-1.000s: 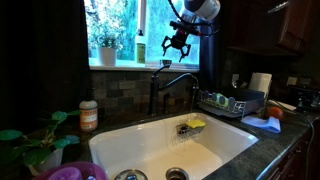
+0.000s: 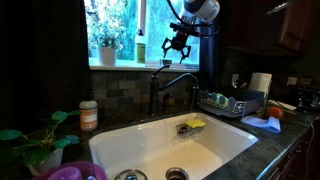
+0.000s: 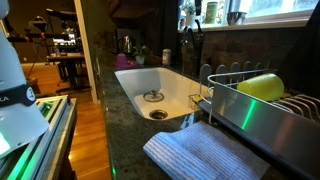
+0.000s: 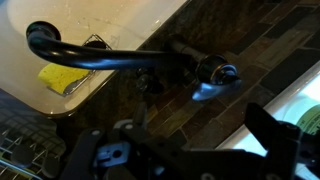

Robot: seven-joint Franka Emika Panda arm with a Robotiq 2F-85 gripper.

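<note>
In exterior view 1 my gripper (image 2: 177,48) hangs in front of the window, above the black faucet (image 2: 154,95). It is open, its dark fingers spread with nothing between them. Seen from the wrist, the gripper has its fingers apart at the lower edge, and the faucet (image 4: 110,58) crosses below. A yellow sponge (image 4: 62,77) lies by a wire holder in the white sink (image 4: 140,15); the same sponge (image 2: 196,123) shows at the sink's back right.
The windowsill carries a potted plant (image 2: 108,42) and a green bottle (image 2: 140,48). A dish rack (image 3: 245,100) with a yellow-green cup (image 3: 262,87) stands beside a folded blue cloth (image 3: 205,152). A soap bottle (image 2: 88,115) and a leafy plant (image 2: 40,148) are left of the sink.
</note>
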